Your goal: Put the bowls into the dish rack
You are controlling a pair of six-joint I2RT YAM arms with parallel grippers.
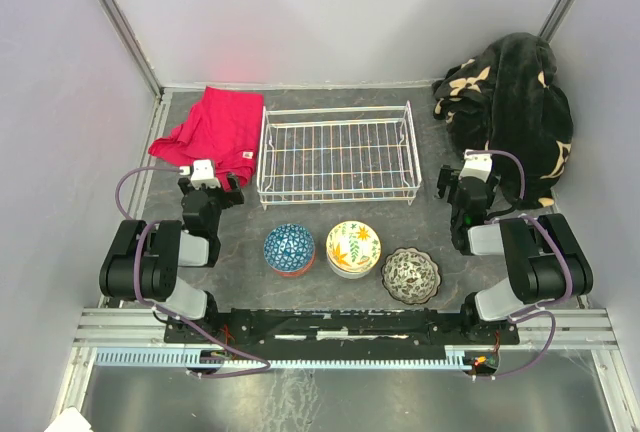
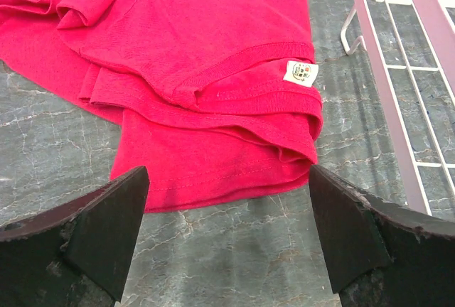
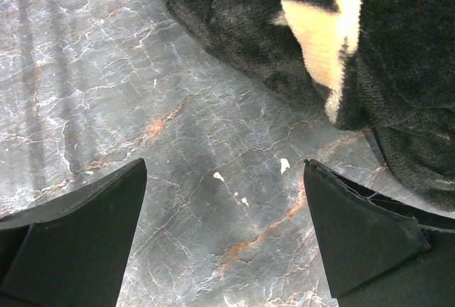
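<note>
An empty white wire dish rack (image 1: 338,192) stands at the back centre. In front of it sit three bowls in a row: a blue patterned bowl (image 1: 289,246) on a red one, a yellow floral bowl (image 1: 353,246) that looks stacked, and a dark-rimmed patterned bowl (image 1: 410,275). My left gripper (image 1: 210,184) is open and empty, left of the rack by the red cloth (image 2: 206,30). My right gripper (image 1: 461,176) is open and empty over bare counter, right of the rack.
A red cloth lies at the back left, and a dark fleece blanket (image 1: 505,112) with tan patches is heaped at the back right. Bare grey counter (image 1: 250,292) surrounds the bowls.
</note>
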